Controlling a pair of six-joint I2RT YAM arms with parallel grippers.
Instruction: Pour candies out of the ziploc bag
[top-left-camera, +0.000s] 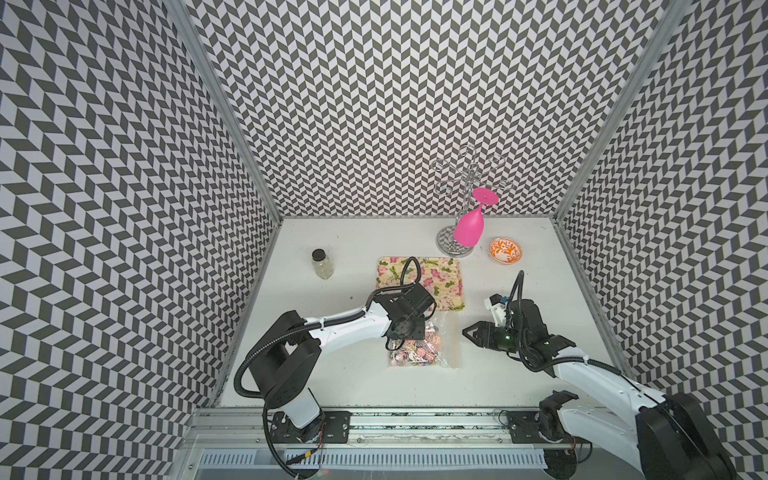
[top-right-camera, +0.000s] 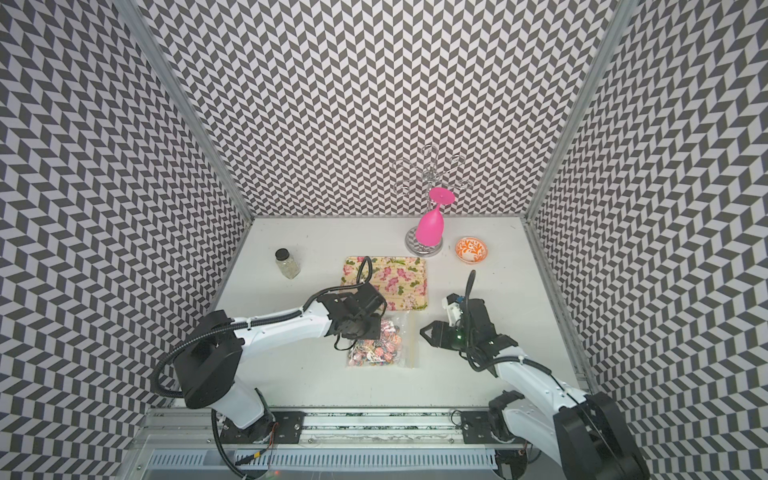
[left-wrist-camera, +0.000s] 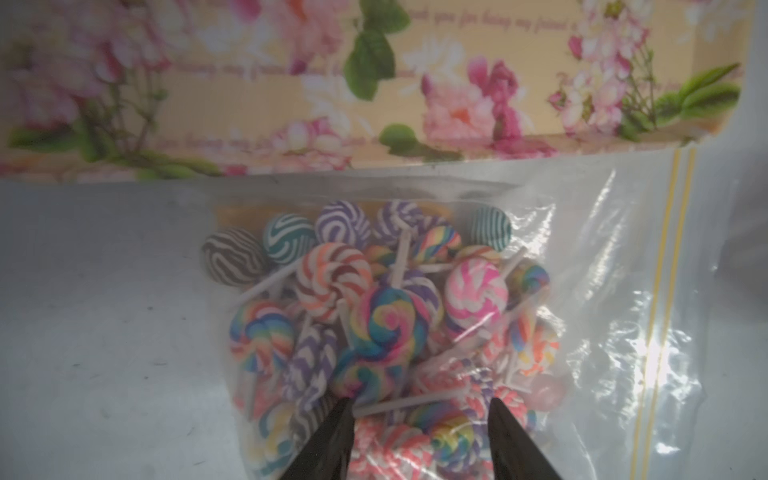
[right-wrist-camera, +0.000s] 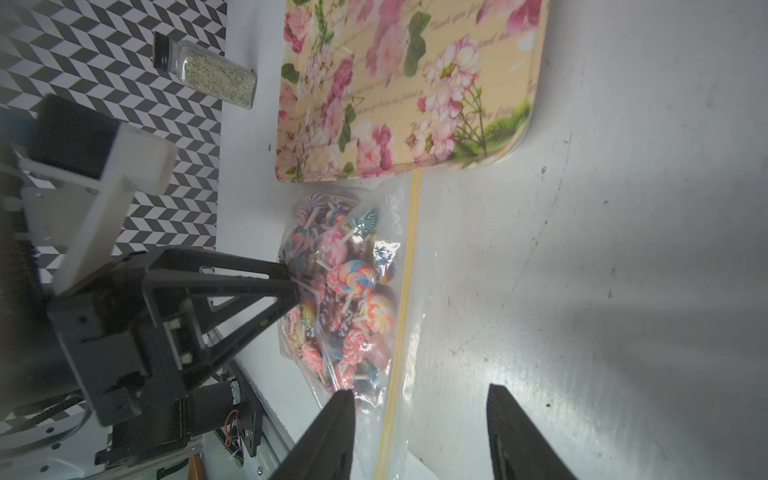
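Observation:
A clear ziploc bag (left-wrist-camera: 608, 320) of swirled lollipop candies (left-wrist-camera: 392, 320) lies on the table, its yellow-striped zip edge on the right. My left gripper is down at the candy-filled part, with bag and candies between its fingertips, which stand some way apart; in the right wrist view its fingers (right-wrist-camera: 276, 288) meet the bag. My right gripper is open beside the zip edge, nothing held between its fingers. Behind the bag sits a flowered tray (top-left-camera: 453, 297), partly hidden by the left arm.
A jar with a dark lid (top-left-camera: 322, 264) stands back left. At the back right are a metal stand (top-left-camera: 453, 244) with a pink goblet (top-left-camera: 470, 228) and an orange patterned bowl (top-left-camera: 505, 250). Right of the tray the table is clear.

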